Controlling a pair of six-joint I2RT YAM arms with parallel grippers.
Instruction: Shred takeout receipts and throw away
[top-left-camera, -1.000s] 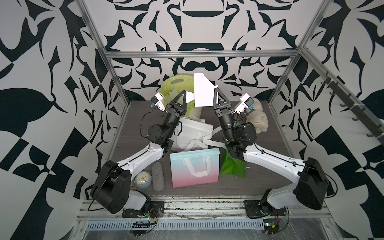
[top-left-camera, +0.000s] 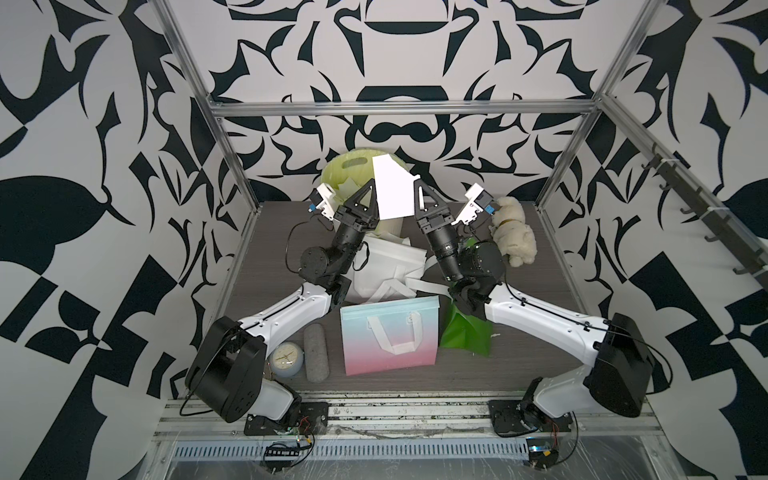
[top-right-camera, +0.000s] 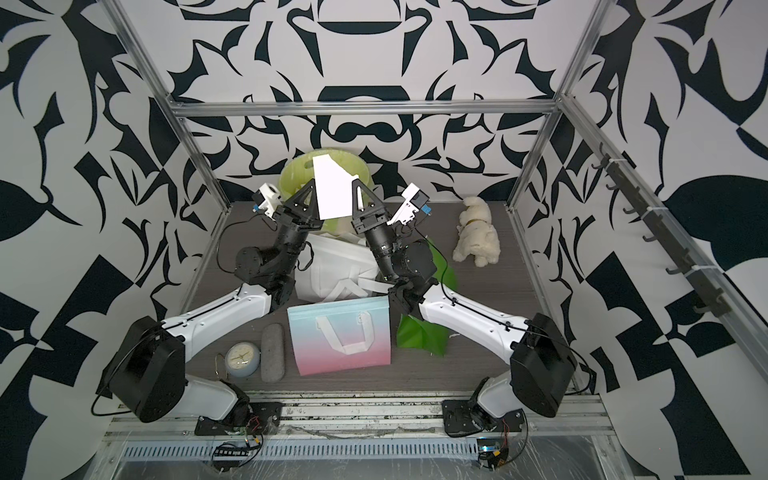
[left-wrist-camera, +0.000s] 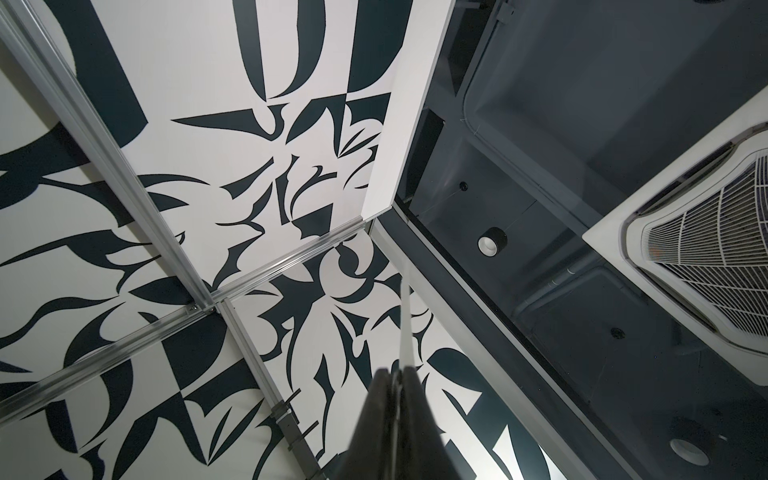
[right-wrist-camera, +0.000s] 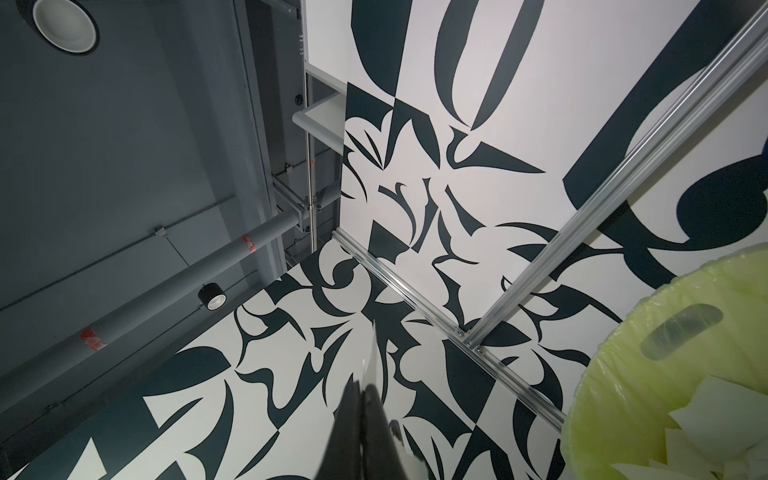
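Note:
A white sheet of paper with a slanted top right corner is held up between my two grippers. My right gripper is shut on its right edge; in the right wrist view a thin white sliver rises from the fingertips. At the left edge, my left gripper is shut, with a pale strip of paper seen edge-on above its fingertips in the left wrist view. Whether that strip is the same sheet or another piece, I cannot tell. Behind stands the yellow-green lined bin, with paper scraps inside.
A white bag lies below the grippers, with a pink-blue bag in front. Green material and a plush toy are to the right. A grey cylinder and a round clock sit front left.
My right gripper and the sheet have moved left and slightly down, while my left gripper moved slightly right. The gap between left fingertips and the large sheet has closed.

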